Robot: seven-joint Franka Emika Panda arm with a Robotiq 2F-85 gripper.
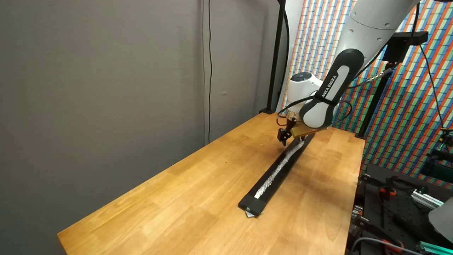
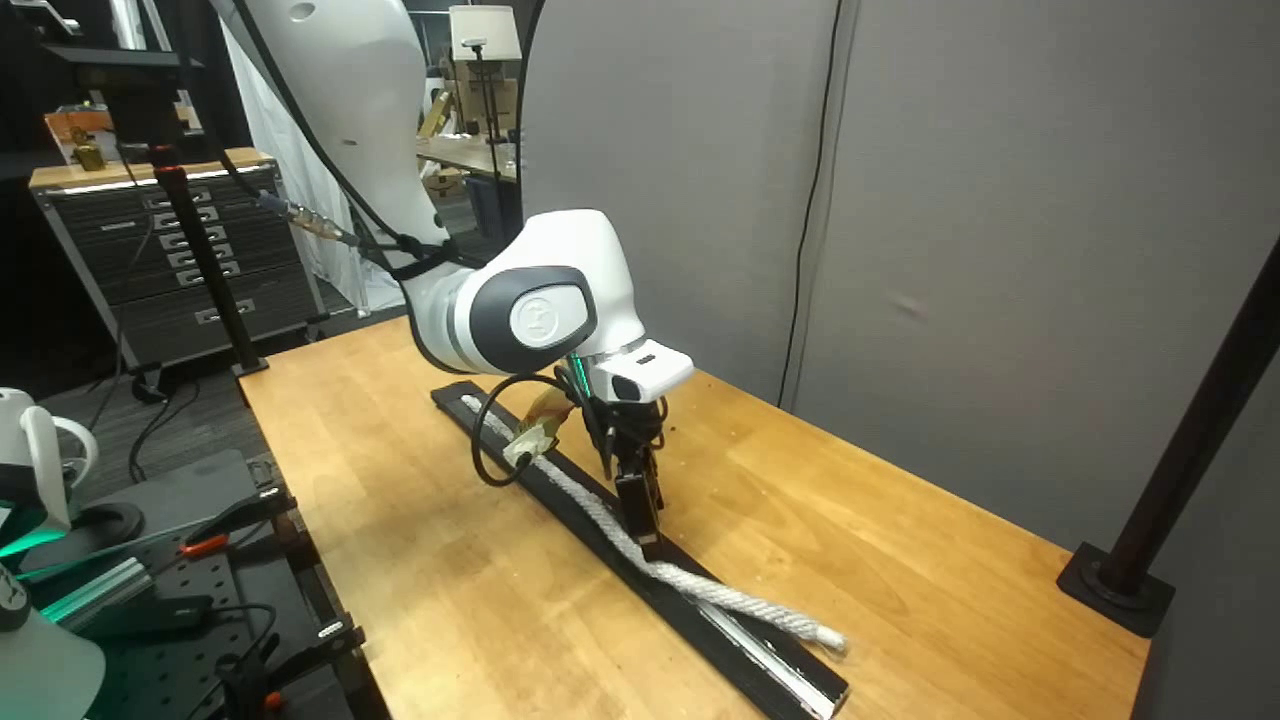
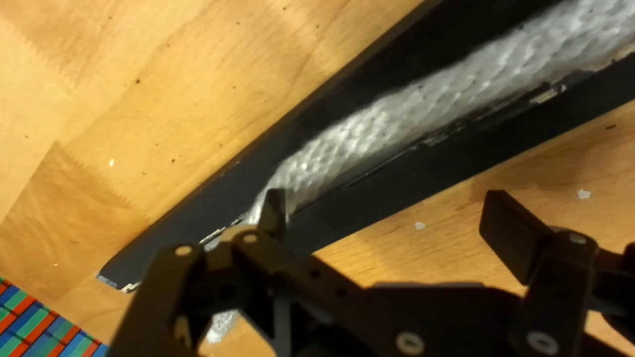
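A grey-white braided rope (image 2: 594, 510) runs along the groove of a long black channel (image 2: 768, 678) lying on the wooden table. Toward the near end in exterior view 2, the rope veers out of the groove, and its free end (image 2: 828, 637) reaches past the channel's side. My gripper is open low over the channel. In the wrist view its left finger (image 3: 274, 209) overlaps the rope, while the right finger (image 3: 506, 235) stands apart over bare wood. Whether the left finger touches the rope, I cannot tell.
Bare wooden table (image 1: 182, 199) lies on both sides of the channel. A black post (image 2: 1134, 528) stands at the table's edge, with a grey wall panel (image 2: 1032, 300) behind. Beyond the opposite edge sits a dark cart (image 1: 407, 221) with tools.
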